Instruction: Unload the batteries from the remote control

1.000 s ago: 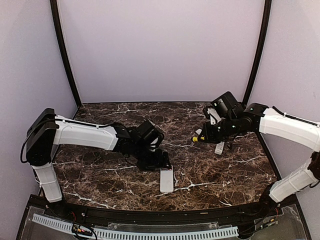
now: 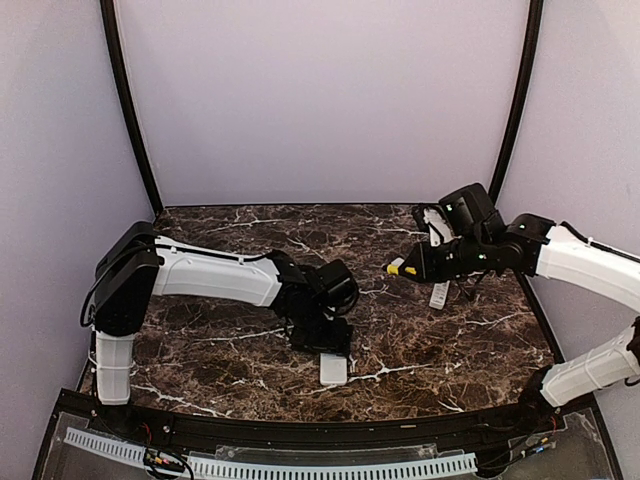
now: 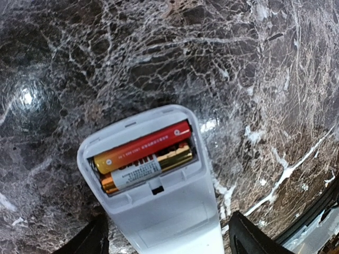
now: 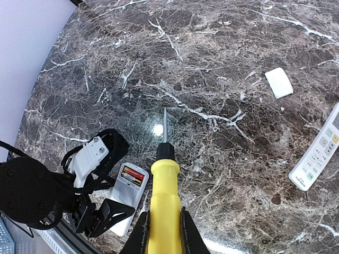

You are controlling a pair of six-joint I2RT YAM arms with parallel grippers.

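Note:
The white remote control (image 3: pixel 169 211) lies face down with its battery bay uncovered. A red-and-orange battery (image 3: pixel 143 146) and a gold-and-white battery (image 3: pixel 140 172) sit side by side in the bay. My left gripper (image 2: pixel 335 343) is low over the remote, its open fingers (image 3: pixel 90 241) to either side of the body below the bay; the top view hides the batteries behind it. The right gripper is raised off the table, shut on the yellow handle of a screwdriver (image 4: pixel 165 185), whose thin metal tip points away from the fingers.
A small white cover (image 4: pixel 279 83) lies apart on the marble table. Another white remote (image 4: pixel 317 153), buttons up, rests on the right side, partly below my right arm in the top view. Bare table lies between the two remotes.
My left gripper has moved right and toward the near edge, now covering the remote's far end in the top view. The right arm, with the screwdriver, has barely shifted.

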